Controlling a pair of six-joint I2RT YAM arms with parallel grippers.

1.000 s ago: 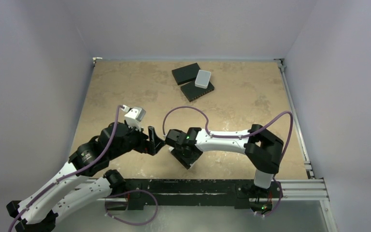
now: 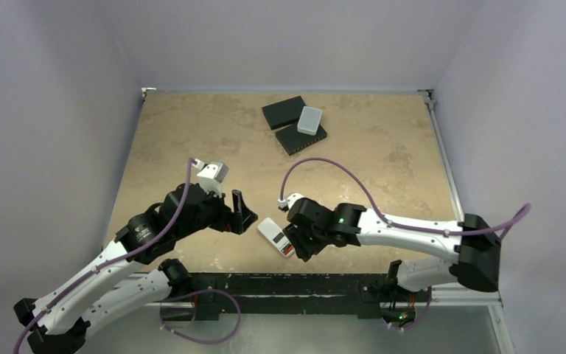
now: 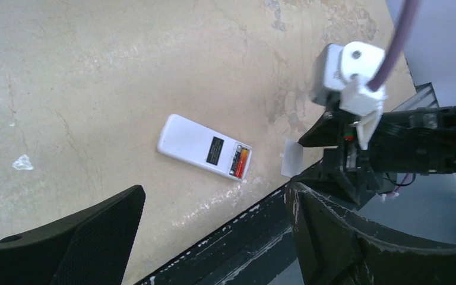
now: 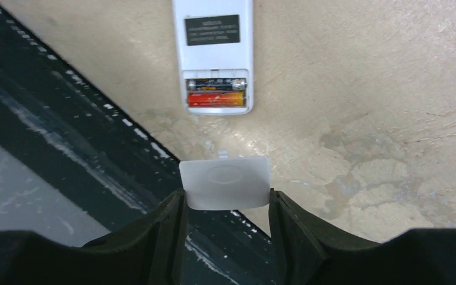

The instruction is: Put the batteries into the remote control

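Note:
On the table lies the white remote control, back side up, its battery compartment uncovered. Two batteries lie side by side in that compartment, one dark and one red-orange. A white battery cover is held between the fingertips of my right gripper, apart from the remote and off its compartment end; the left wrist view also shows the cover raised above the table. My left gripper stands open to the left of the remote, nothing between its fingers.
Two black boxes lie at the back of the table, a small white box on top. A dark strip runs along the front edge, close to the remote. Both sides of the table are clear.
My right arm has drawn back to the right, from above the remote, uncovering it in the top view. The left gripper has shifted slightly right and up.

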